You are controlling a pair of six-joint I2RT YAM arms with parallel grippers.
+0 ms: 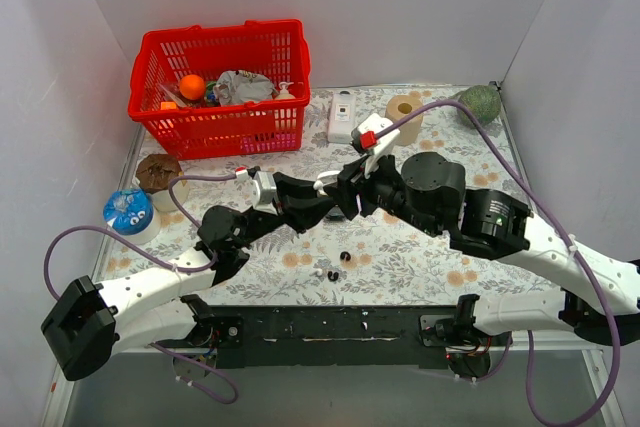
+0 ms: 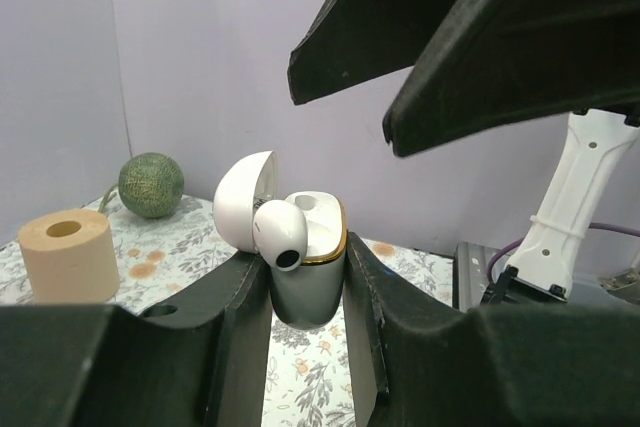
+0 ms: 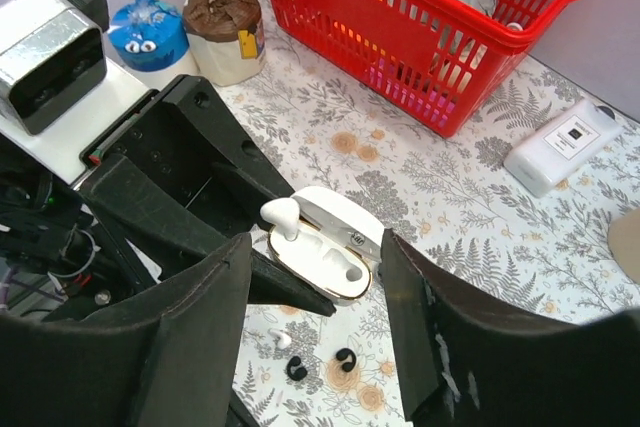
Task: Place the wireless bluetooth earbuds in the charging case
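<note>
The white charging case, lid raised, is held up off the table by my left gripper, which is shut on its lower body. One white earbud sticks up from one side of the case; the cavity on the other side looks empty. In the left wrist view this earbud shows a dark spot on its end. My right gripper is part open above the case, its fingers apart with nothing between them. Another small white piece, perhaps the second earbud, lies on the table.
Two small black pieces lie on the table below the grippers. A red basket stands at the back left, with a white box, a paper roll and a green ball to its right.
</note>
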